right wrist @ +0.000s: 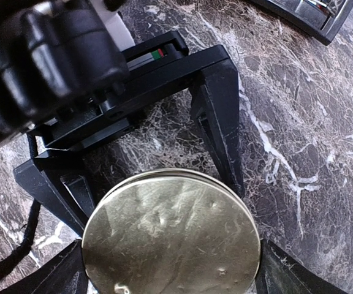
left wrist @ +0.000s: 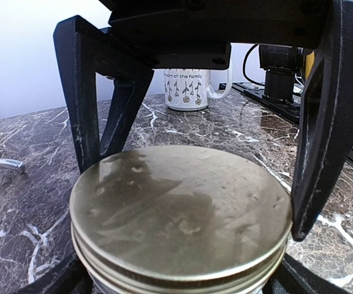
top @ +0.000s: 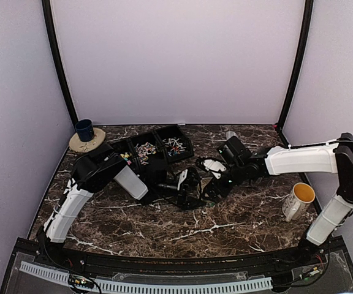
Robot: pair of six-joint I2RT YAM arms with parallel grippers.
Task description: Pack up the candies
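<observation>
A jar with a scuffed gold lid fills the lower part of both wrist views; in the right wrist view the lid [right wrist: 170,236] also covers most of what lies below it. From the left, my left gripper [top: 199,195] stands open around the jar. My right gripper [top: 206,182] reaches in from the right, also open, with its fingers [left wrist: 326,116] to either side of the lid. The left fingers [right wrist: 219,122] flank the lid in the right wrist view. Candies [top: 146,150] in several colours lie in the black compartment tray [top: 189,147] at the back.
A white mug [top: 296,205] with an orange inside stands at the right. At the back left, a dark blue cup [top: 84,130] sits on a round pale coaster [top: 78,147]. A small light object [top: 230,135] is behind my right arm. The front marble is clear.
</observation>
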